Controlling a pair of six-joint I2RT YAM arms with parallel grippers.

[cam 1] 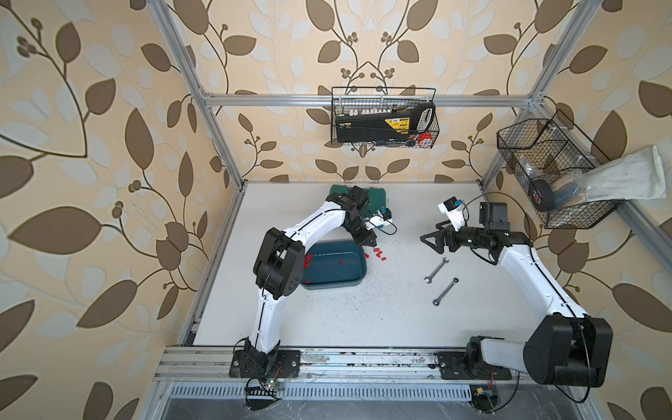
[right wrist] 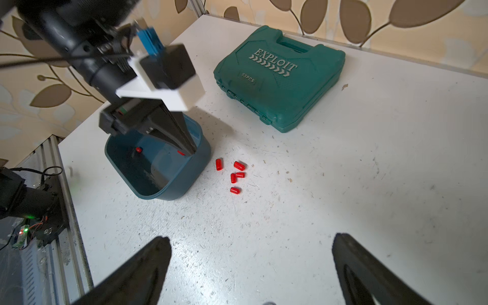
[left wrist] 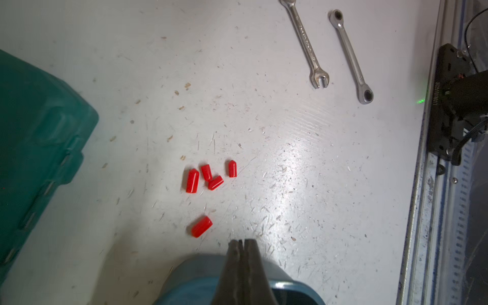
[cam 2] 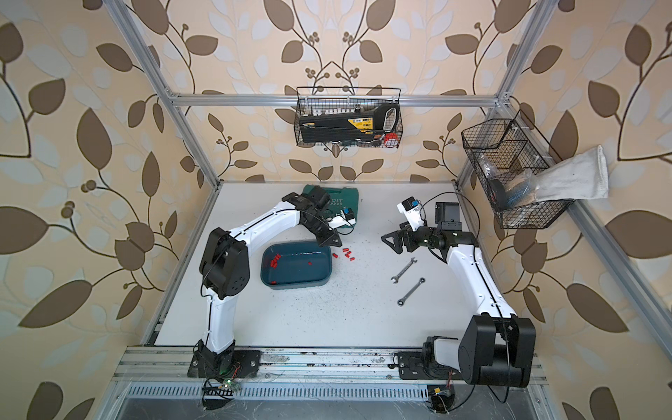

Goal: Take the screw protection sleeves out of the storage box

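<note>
The blue storage box (cam 1: 332, 285) stands left of the table's middle. Several red sleeves (cam 2: 274, 261) lie in its left part, and a single red sleeve (cam 1: 341, 263) shows near its middle. Beyond its right wall, several red sleeves (left wrist: 202, 226) rest on the white table in a loose group. My left gripper hangs at the box's far right corner, fingers together, nothing visible between them. My right gripper stands open over the right half of the table, empty, apart from the sleeves.
A green tool case (right wrist: 279, 71) lies at the back, partly behind my left arm in the top views. Two wrenches (cam 1: 436, 270) lie in front of my right gripper. Open table stretches between the sleeves and the wrenches.
</note>
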